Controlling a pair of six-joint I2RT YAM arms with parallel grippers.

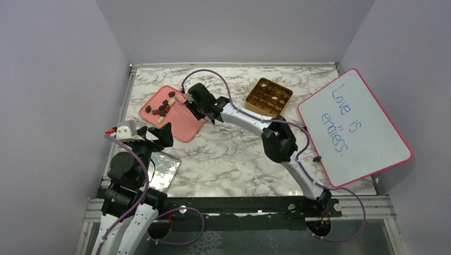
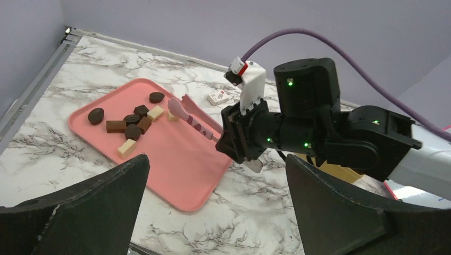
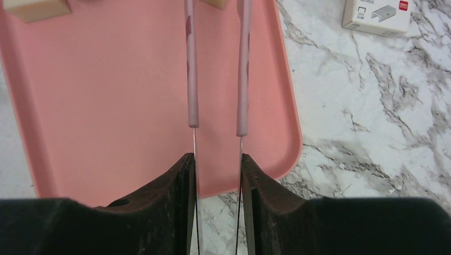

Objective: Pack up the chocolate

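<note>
Several dark, brown and cream chocolates, among them a dark oval piece [image 2: 96, 116] and a cream block [image 2: 126, 149], lie on the pink tray [image 2: 175, 180]. My right gripper is shut on tongs with pink tips [image 3: 192, 79], whose two arms stand apart. They reach over the tray toward a cream piece [image 3: 216, 2], seen between the arms at the top of the right wrist view, where the tong ends are cut off. My left gripper hangs open and empty, near the tray's front left corner. The gold box [image 1: 259, 108] at back right has empty compartments.
A small white box [image 2: 218, 96] lies behind the tray. On the right leans a whiteboard [image 1: 367, 133] with writing. A silver lid or tray [image 1: 166, 169] lies partly under the left arm. The marble table's middle front is clear.
</note>
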